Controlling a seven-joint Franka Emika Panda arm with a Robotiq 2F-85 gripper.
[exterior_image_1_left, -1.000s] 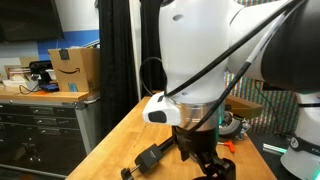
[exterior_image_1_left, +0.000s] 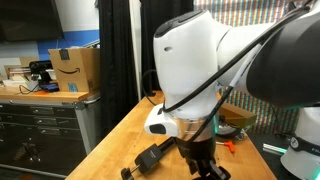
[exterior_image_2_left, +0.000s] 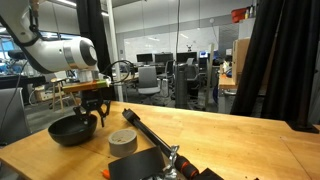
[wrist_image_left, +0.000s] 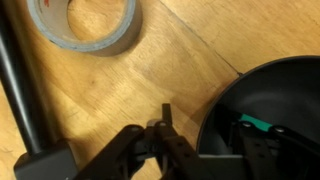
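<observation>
My gripper points down at the near side of a black bowl (wrist_image_left: 290, 85), with its black fingers spread. In the wrist view the left finger lies outside the bowl and the right one over its inside, with the bowl's rim running up between them. Whether either finger touches the rim, I cannot tell. Something green (wrist_image_left: 257, 123) lies inside the bowl, partly covered by a finger. From the other side, my gripper (exterior_image_2_left: 93, 112) shows at the right edge of the bowl (exterior_image_2_left: 66, 133).
A grey tape roll (wrist_image_left: 100, 45) stands near the bowl. Beside it lies a black tool with a long handle (wrist_image_left: 20, 85); its block-shaped head (exterior_image_2_left: 137, 165) shows in exterior view 2. Bare wooden table (exterior_image_2_left: 220, 135) extends to the right.
In exterior view 1 the arm's white housing has dipped slightly and the hand has shifted. Table objects appear unmoved.
</observation>
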